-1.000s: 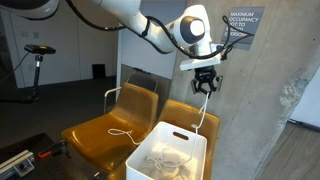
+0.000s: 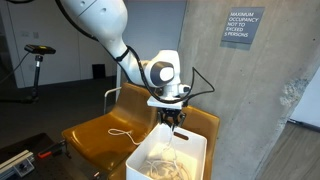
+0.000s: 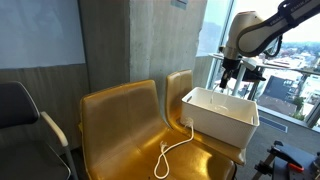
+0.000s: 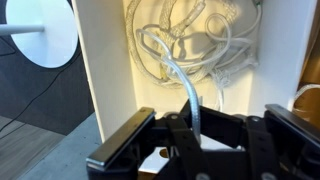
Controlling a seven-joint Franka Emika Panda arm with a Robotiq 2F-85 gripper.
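My gripper [image 2: 172,124] hangs over the white box [image 2: 137,158], pointing down near its back rim. The fingers are shut on a white rope, which runs up between the fingers in the wrist view. Below the gripper that rope drops into the box, where more white rope with frayed ends lies in loose loops on the bottom. In the second exterior view the box [image 3: 222,117] stands on a chair, and its inside is mostly hidden.
Another white rope [image 3: 176,149] lies on the tan chair seat beside the box, apart from it. Tan chair backs [image 3: 121,117] rise behind the seats, and a concrete wall [image 2: 235,100] stands behind. A round white stand top [image 4: 42,27] shows left of the box.
From high above the box, my gripper has come down and to the left, close to the rim. The rope held in it now hangs lower, with more of it inside the box.
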